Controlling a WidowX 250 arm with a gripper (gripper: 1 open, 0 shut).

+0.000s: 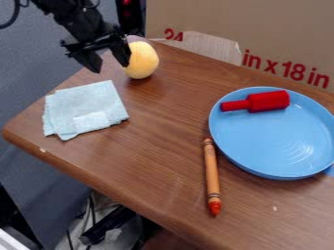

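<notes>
The black gripper (107,61) hangs at the upper left, just left of a pale yellow egg-shaped object (143,61) on the wooden table (144,156); its fingers point down, and whether they touch that object or how wide they stand is hard to tell. A folded light blue cloth (84,109) lies on the left part of the table. On the right, a red cylinder with a thinner handle (265,100) rests in a blue plate (271,146). An orange crayon (212,176) lies left of the plate.
A cardboard box (248,34) with red lettering stands along the back. The middle of the table between cloth and plate is clear, as is the front part. The table's left edge drops to a grey floor with cables and dark frames.
</notes>
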